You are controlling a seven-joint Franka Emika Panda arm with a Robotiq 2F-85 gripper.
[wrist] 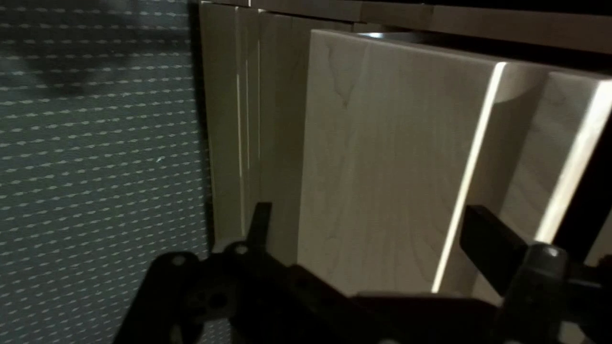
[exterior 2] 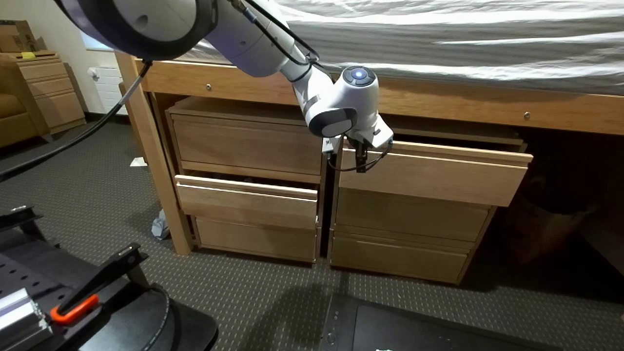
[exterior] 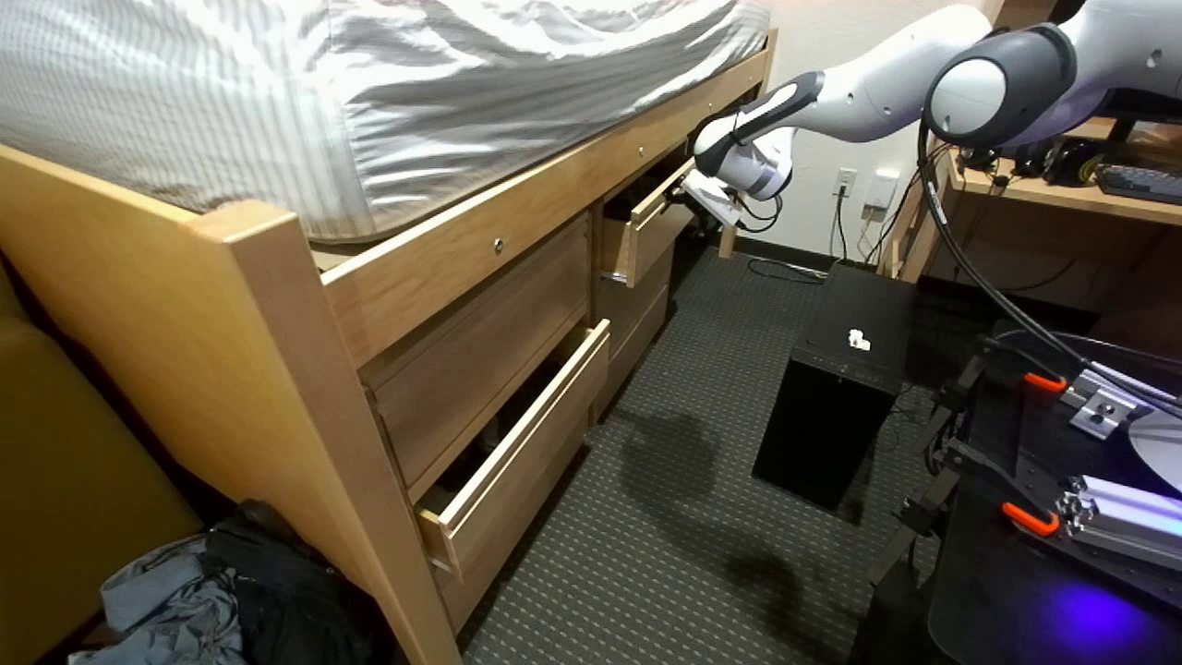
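My gripper stands open, its two dark fingers (wrist: 491, 246) wide apart, at the front of a pulled-out wooden drawer (wrist: 390, 149). In the wrist view the drawer's front panel shows between and beyond the fingers, its pale top edge toward the right finger. I cannot tell whether either finger touches the wood. Seen from exterior view 2, the gripper (exterior 2: 361, 158) hangs by the left end of this top right drawer (exterior 2: 436, 175). A second drawer (exterior 2: 245, 207), in the left dresser, is also partly pulled out. The lower right drawers look closed.
Above the dressers runs the wooden bed rail (exterior: 499, 246) under the mattress (exterior: 443, 111). A black box (exterior: 842, 321) stands on the carpet opposite. The black table (exterior: 1064, 621) with clamps is at the right. Open carpet lies between the dressers and the box.
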